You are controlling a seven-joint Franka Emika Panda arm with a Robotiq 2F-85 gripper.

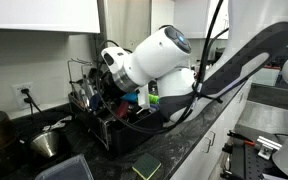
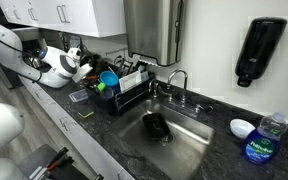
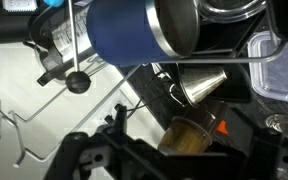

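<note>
My gripper stands open, its dark fingers apart at the bottom of the wrist view, with nothing visibly held between them. A blue mug with a metal rim fills the upper part of that view, by the wires of the dish rack. Beyond the gap lie a shiny metal cup and a brown pot. From outside, the white arm reaches over the dark rack by the wall; its fingertips are hard to make out there.
A green sponge and a grey tray lie on the dark counter. The metal cup stands near the wall. Colourful dishes fill the rack area, and a sink is beside it. A soap bottle stands far right.
</note>
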